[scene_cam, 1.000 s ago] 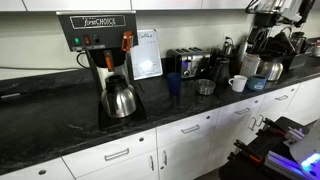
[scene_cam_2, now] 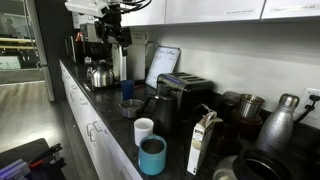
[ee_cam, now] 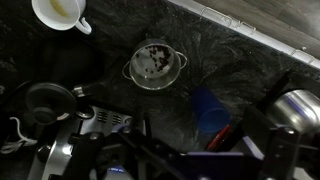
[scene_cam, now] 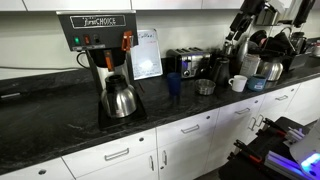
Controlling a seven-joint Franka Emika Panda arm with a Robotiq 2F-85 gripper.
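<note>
My gripper (scene_cam: pixel 232 38) hangs in the air above the right part of the counter, open and with nothing seen between its fingers. From the wrist view, a metal strainer bowl (ee_cam: pixel 155 65) with two handles and dark bits inside lies below, apart from the gripper. A blue cup (ee_cam: pixel 208 110) stands to its right, and a white mug (ee_cam: pixel 60 12) with some yellowish content is at the upper left. The side view shows the gripper (scene_cam_2: pixel 122 42) well above the countertop, with the blue-grey mug (scene_cam_2: pixel 152 155) nearer that camera.
A toaster (scene_cam: pixel 187 62) and a dark kettle (scene_cam: pixel 221 70) stand along the wall. The coffee maker (scene_cam: pixel 98 45) with its steel carafe (scene_cam: pixel 119 97) is further left. Bare black counter (scene_cam: pixel 45 125) stretches out at the far left.
My arm has moved up and to the left in exterior view 1, away from the items at the far right. The things on the counter have not moved.
</note>
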